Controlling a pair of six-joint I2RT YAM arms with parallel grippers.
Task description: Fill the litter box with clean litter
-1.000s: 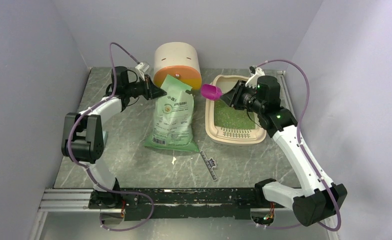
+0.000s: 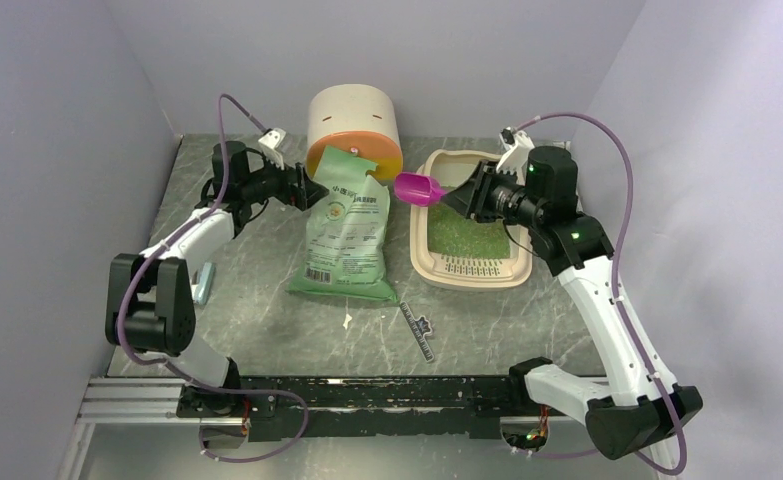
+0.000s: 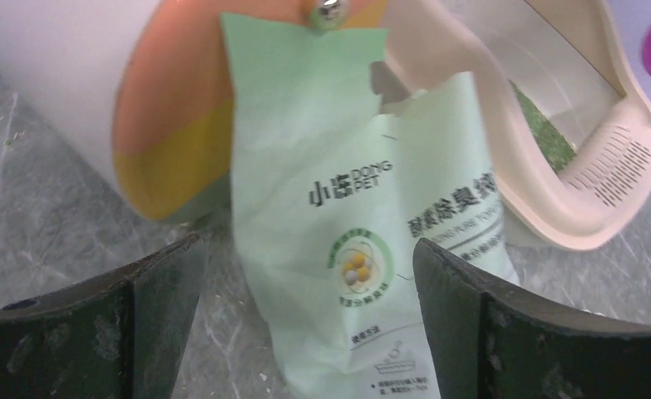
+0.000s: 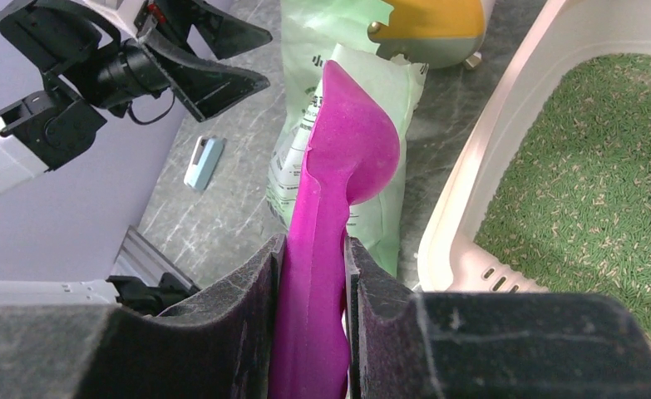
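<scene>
A green bag of litter lies on the floor, its top near my left gripper, which is open with nothing between its fingers; the bag fills the middle of the left wrist view. My right gripper is shut on a magenta scoop, held over the left part of the litter box, whose bottom holds green pellets. In the right wrist view the scoop shows mostly its outside; whether it holds anything is unclear.
A cream cylindrical container with an orange front stands behind the bag. A ruler-like strip lies in front, and a small blue-grey object at the left. Walls close in on the left, back and right.
My left gripper has moved back from the bag's top. The scoop in my right gripper has shifted slightly.
</scene>
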